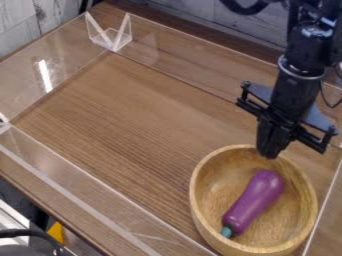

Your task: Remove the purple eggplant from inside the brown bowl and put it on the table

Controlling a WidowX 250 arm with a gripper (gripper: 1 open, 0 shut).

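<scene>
The purple eggplant (pixel 254 203) lies inside the brown bowl (pixel 205 190), slanting from upper right to its green end at lower left. Over the bowl's far rim hangs my black gripper (pixel 273 143), clear of the eggplant in the image. Its lower end points down toward the bowl; whether its fingers are parted cannot be made out at this angle.
Bare wooden table (pixel 114 130) spreads widely left of the bowl. A clear wire-like holder (pixel 111 33) stands at the far left corner. The bowl sits close to the table's right edge.
</scene>
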